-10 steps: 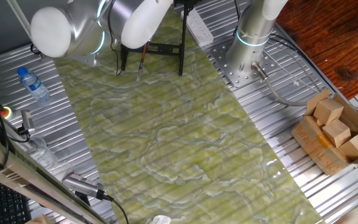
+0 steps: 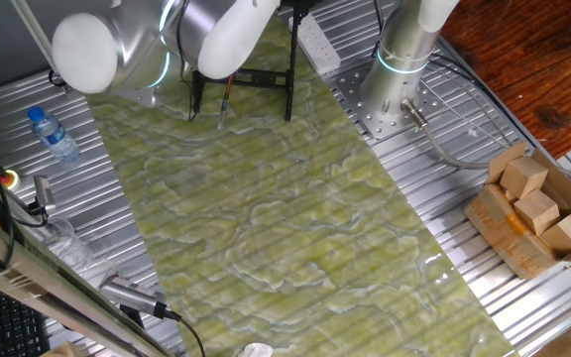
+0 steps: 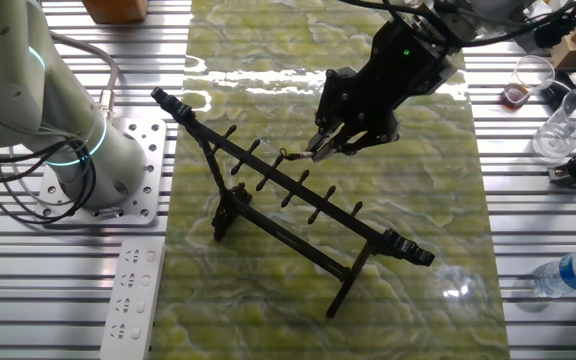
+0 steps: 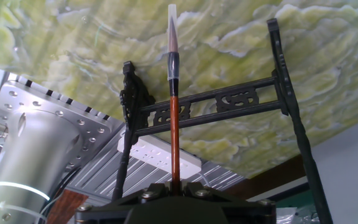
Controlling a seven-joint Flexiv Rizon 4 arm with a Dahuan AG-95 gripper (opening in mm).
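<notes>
A writing brush with a red-brown handle (image 4: 174, 137) and a clear-capped tip hangs tip down from my gripper, whose fingers are shut on its upper end. The black brush rack (image 3: 298, 188) stands on the green marbled mat, with short pegs along its top bar. In exterior view 2, my gripper (image 3: 330, 146) is beside that bar. A small dark loop (image 3: 290, 154) at the brush's end lies close to a peg; whether it is around the peg I cannot tell. From exterior view 1, the brush (image 2: 227, 99) shows in front of the rack's lower crossbar (image 2: 256, 77), while the arm hides the gripper.
The robot's base column (image 3: 103, 165) and a white power strip (image 3: 133, 295) are near the rack. A water bottle (image 2: 54, 135) stands at the left, and a cardboard box (image 2: 509, 233) with wooden blocks stands at the right. Most of the mat (image 2: 276, 228) is clear.
</notes>
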